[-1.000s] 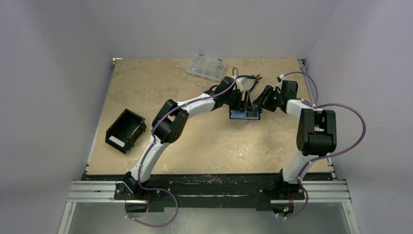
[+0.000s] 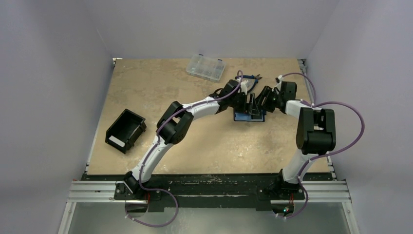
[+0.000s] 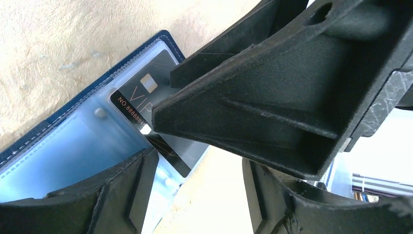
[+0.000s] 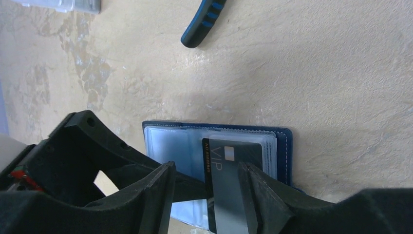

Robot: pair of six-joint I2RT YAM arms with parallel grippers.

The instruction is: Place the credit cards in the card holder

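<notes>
The blue card holder lies open on the table, right of centre. A dark grey VIP card sits flat in its right-hand clear pocket, black strip toward the middle. My left gripper stands open at the holder, nothing pinched between its fingers; its left fingertip covers part of the clear sleeve. My right gripper is open too, spread above the card; its fingers hide part of the card in the left wrist view. The closing strap is mostly hidden behind the right gripper.
Behind the holder lie blue-handled pliers. A clear compartment box stands at the back. Far left is a black open box with a white piece inside. The table's front middle is clear.
The card holder has shifted right, and the left gripper has moved the same way. The right gripper now overlaps the card, and the strap's snap has gone out of sight.
</notes>
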